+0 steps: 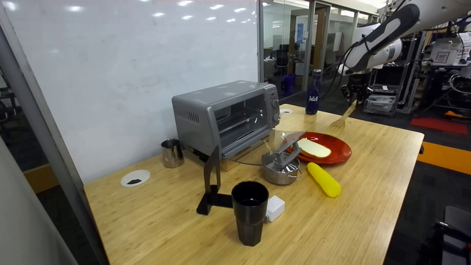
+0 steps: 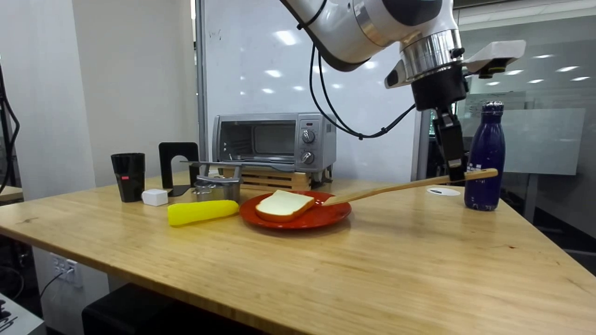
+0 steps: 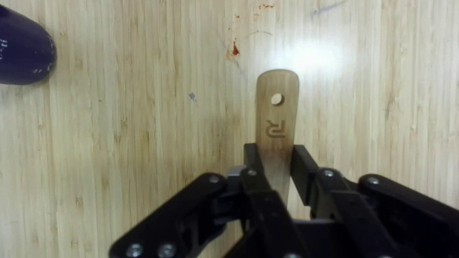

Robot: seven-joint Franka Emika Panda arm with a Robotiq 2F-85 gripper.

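Note:
My gripper is shut on the handle of a wooden slotted spatula [image 3: 277, 116], whose holed end sticks out past the fingers. The spatula [image 2: 391, 189] slants down toward the red plate [image 2: 301, 223] in the second exterior view; whether its blade touches the plate or table I cannot tell. In the first exterior view the slotted blade [image 1: 337, 126] appears beyond the plate's far rim, below my gripper [image 1: 356, 99]. A slice of bread [image 2: 283, 204] lies on the plate. The wrist view does not show the blade.
A dark blue bottle [image 2: 484, 159] stands close by the gripper. The toaster oven [image 1: 225, 115], its door open, is behind the plate. A lidded pot [image 1: 281, 168] and a yellow object [image 1: 324, 179] flank the plate. The table's front right is clear.

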